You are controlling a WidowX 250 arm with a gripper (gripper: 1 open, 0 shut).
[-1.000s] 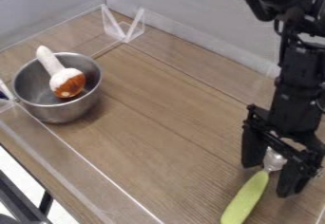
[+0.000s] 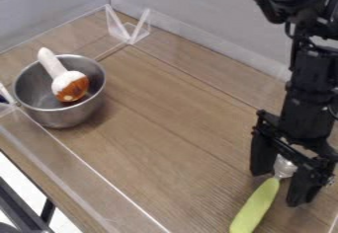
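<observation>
My black gripper (image 2: 286, 164) is low over the wooden table at the right, open, with a small white piece between or behind its fingers; contact is unclear. A long yellow-green object (image 2: 252, 212) lies on the table just below and left of the fingers, its upper end near them. At the left, a steel bowl (image 2: 77, 112) holds a white-handled item with an orange-brown head (image 2: 69, 82).
A white wire-like holder (image 2: 126, 29) stands at the back by the white wall (image 2: 211, 5). The middle of the table (image 2: 165, 128) is clear.
The objects look unmoved.
</observation>
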